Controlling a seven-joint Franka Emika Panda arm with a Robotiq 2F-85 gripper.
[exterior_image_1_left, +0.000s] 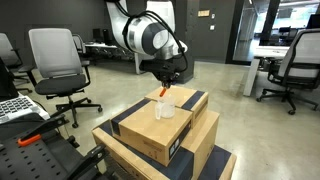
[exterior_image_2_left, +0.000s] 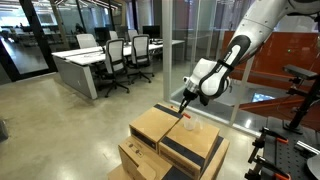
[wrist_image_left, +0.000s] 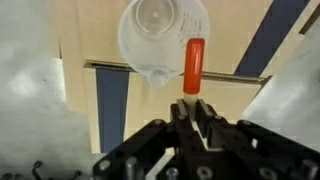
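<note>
My gripper is shut on a slim orange-red stick, holding it near one end. The stick reaches out over the edge of a clear plastic cup with a small spout. In exterior view 1 the stick appears just above the cup, which stands upright on a cardboard box. Exterior view 2 has the stick close over the cup too. Whether the stick touches the rim, I cannot tell.
Several cardboard boxes are stacked around the cup, with another box top behind it. A dark table edge lies at front left. Office chairs stand farther off on open floor.
</note>
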